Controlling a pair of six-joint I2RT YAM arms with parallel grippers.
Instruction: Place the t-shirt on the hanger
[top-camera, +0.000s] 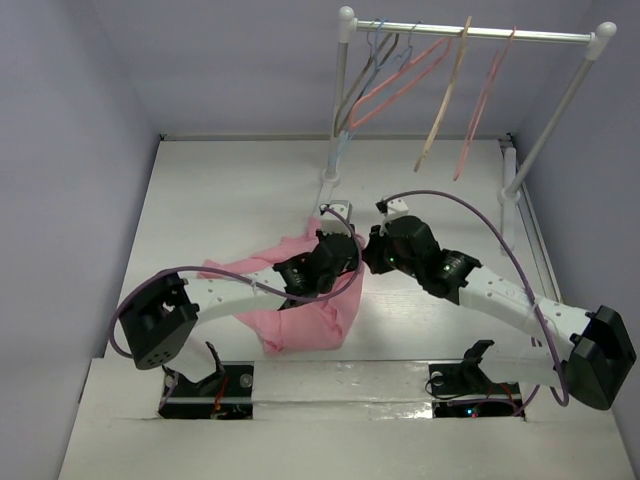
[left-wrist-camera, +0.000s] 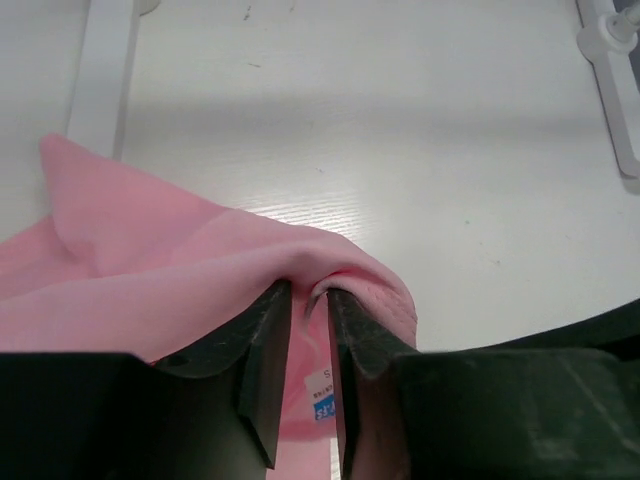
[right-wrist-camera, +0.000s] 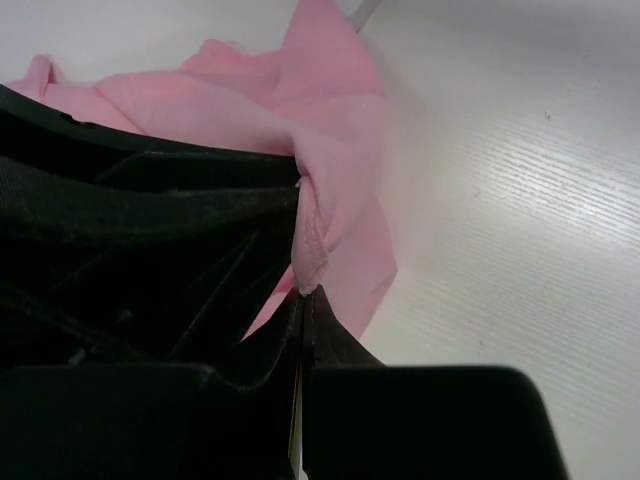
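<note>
The pink t-shirt (top-camera: 310, 325) lies crumpled on the left-centre of the table, one part raised between the two grippers. In the left wrist view, my left gripper has its fingers part open around a raised fold, with cloth and a small label showing in the gap. My right gripper is shut, and its tips meet at the lower end of a bunched t-shirt edge (right-wrist-camera: 312, 245), which appears pinched there. From above, the grippers stand close together, and the left arm hides part of the shirt. Several hangers, including a pink hanger (top-camera: 400, 80), hang from the rack.
The white rack bar (top-camera: 480, 33) spans the back right on two posts. A beige hanger (top-camera: 443, 100) and another pink hanger (top-camera: 485, 105) dangle at its right. Bare table (top-camera: 420, 320) lies right of the shirt and at the back left.
</note>
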